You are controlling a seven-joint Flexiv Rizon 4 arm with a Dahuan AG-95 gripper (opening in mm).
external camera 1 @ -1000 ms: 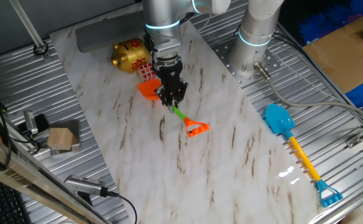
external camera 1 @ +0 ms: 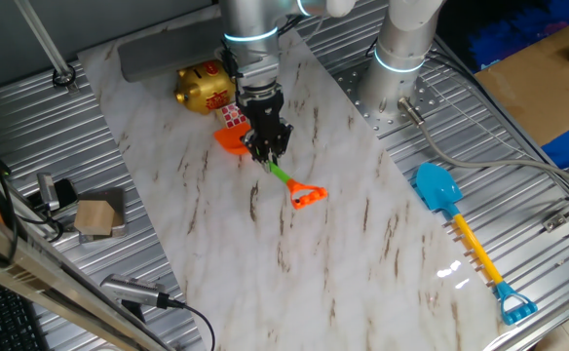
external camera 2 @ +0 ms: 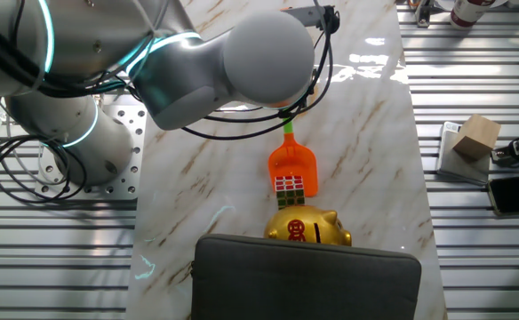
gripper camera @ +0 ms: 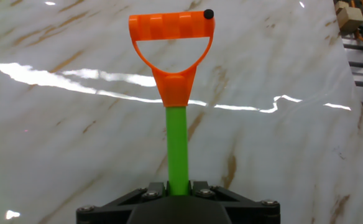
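Observation:
A toy shovel with an orange blade point(external camera 2: 293, 164), a green shaft point(gripper camera: 177, 149) and an orange D-shaped handle point(external camera 1: 308, 196) lies over the marble-patterned table. My gripper is shut on the green shaft, one finger at each side of it in the wrist view. From there the handle points away from the gripper. In exterior view 1 the blade shows behind the gripper, beside a red-and-white-faced cube point(external camera 1: 232, 115). Exterior view 2 shows the cube point(external camera 2: 290, 191) at the blade's front edge; the arm hides the gripper there.
Behind the cube stands a gold piggy bank point(external camera 1: 206, 87), with a dark grey case point(external camera 2: 306, 277) beyond it. A blue-and-yellow shovel point(external camera 1: 472, 241) lies off the table's right edge in exterior view 1. The table's near part is bare.
The arm and the held shovel have shifted very slightly, the handle moving a little toward the back in exterior view 1. The piggy bank and blue shovel stay in place.

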